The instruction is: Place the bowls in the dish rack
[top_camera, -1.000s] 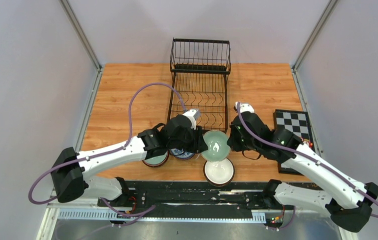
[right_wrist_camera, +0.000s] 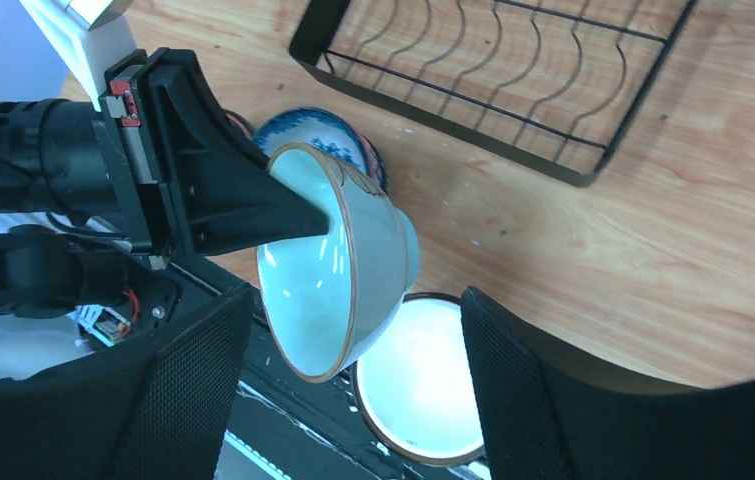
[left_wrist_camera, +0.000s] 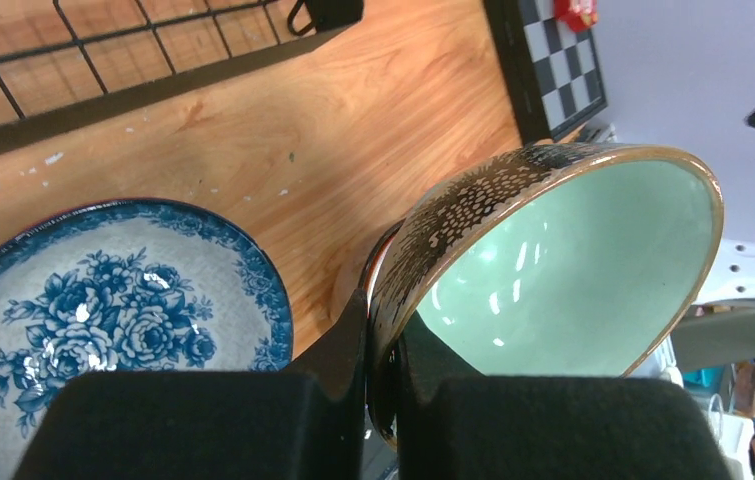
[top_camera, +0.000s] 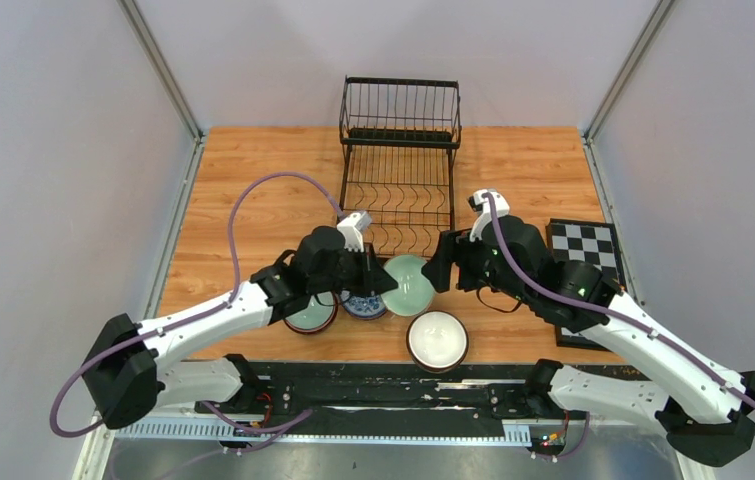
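Observation:
A celadon-green bowl with a patterned outside (top_camera: pixel 409 284) hangs tilted in the middle, my left gripper shut on its rim. To its right, my right gripper stands open, the bowl between my grippers and apart from its fingers in the top view. Below lie a white bowl with a dark rim (top_camera: pixel 438 340), a blue floral bowl (left_wrist_camera: pixel 103 320) and another green bowl (top_camera: pixel 308 316), partly hidden by the left arm. The black dish rack (top_camera: pixel 398 185) stands behind, with no bowls in it.
A checkerboard (top_camera: pixel 583 245) lies at the right edge. Bare wood (top_camera: pixel 243 200) is free left and right of the rack. The table's front edge is just below the white bowl.
The left gripper and held bowl have moved left. My right gripper has drawn back up from the bowl and stands wider open.

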